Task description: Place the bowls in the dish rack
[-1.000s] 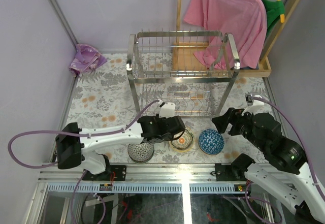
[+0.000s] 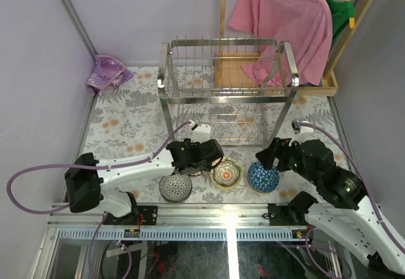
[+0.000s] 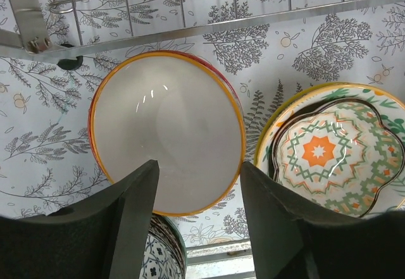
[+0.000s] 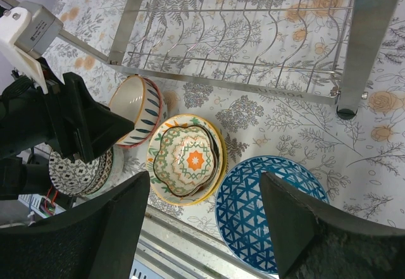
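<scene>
A white bowl with red rim (image 3: 164, 127) lies under my left gripper, whose fingers are apart and empty over it. It shows left of the yellow stacked bowls (image 4: 186, 162). Dark patterned bowls (image 2: 176, 188) sit at the front left. A blue patterned bowl (image 2: 263, 176) sits at the right, under my open, empty right gripper. The two-tier steel dish rack (image 2: 224, 99) stands behind the bowls; its wire slots appear empty.
A wooden stand (image 2: 234, 70) with pink and green shirts is behind the rack. A purple cloth (image 2: 109, 71) lies at the back left. The floral surface left of the rack is clear. A metal rail (image 2: 196, 209) runs along the front edge.
My left gripper has shifted slightly leftward in the top view since a second ago. My right gripper has moved a little left and down toward the blue bowl.
</scene>
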